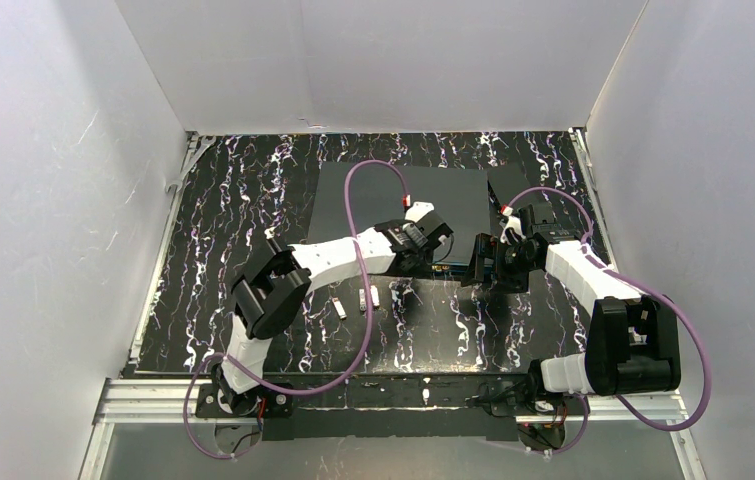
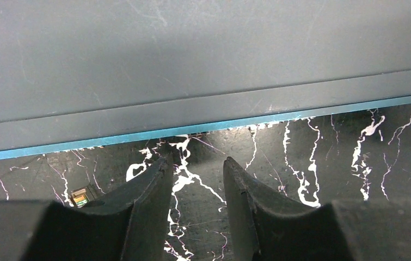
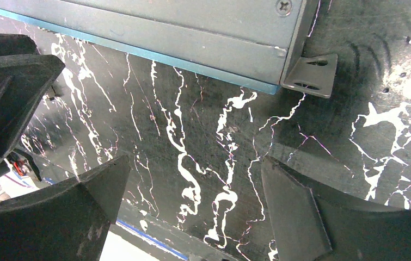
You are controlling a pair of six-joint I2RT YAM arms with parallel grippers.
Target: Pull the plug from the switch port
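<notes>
The switch is a flat dark grey box at the back of the table; a blue strip runs along its lower front edge. From the wrist cameras its port face is not visible, and I see no plug seated in it. My left gripper is open just in front of that edge, with bare table between its fingers. A small module with gold contacts lies beyond its left finger. My right gripper stands wide open and empty near the switch's right front corner.
Small pale modules lie on the table left of centre. A metal bracket sticks out from the switch's right corner. Purple cables loop over both arms. The front middle of the table has small modules on it.
</notes>
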